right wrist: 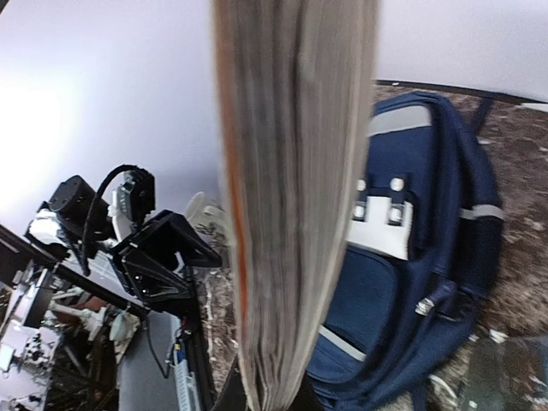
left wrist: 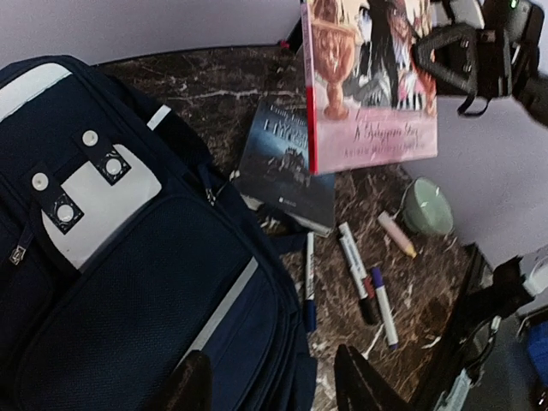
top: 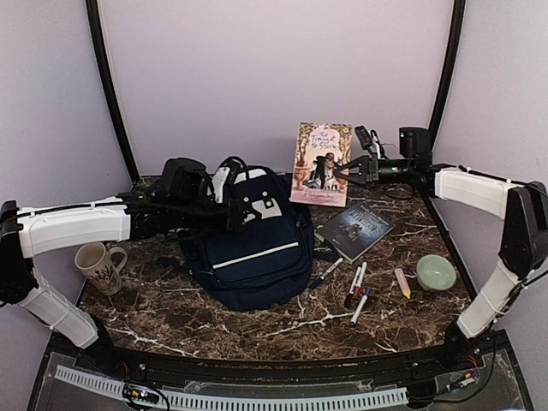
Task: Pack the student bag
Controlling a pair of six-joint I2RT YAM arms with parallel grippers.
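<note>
The pink picture book "The Taming of the Shrew" (top: 321,141) stands upright in the air at the back, right of the bag. My right gripper (top: 340,170) is shut on its right edge, and its page edges (right wrist: 295,205) fill the middle of the right wrist view. A navy student bag (top: 257,265) lies on the table, its light flap fastened with snaps. Above the bag's upper part, my left gripper is open, with nothing between its fingers. The dark "Wuthering Heights" book (top: 355,231) lies flat on the table to the right of the bag.
Several markers (top: 358,281) lie in front of the dark book. Farther right are a peach-coloured stick (top: 402,282) and a green bowl (top: 436,273). A mug (top: 101,270) stands at the left. The table's front strip is mostly clear.
</note>
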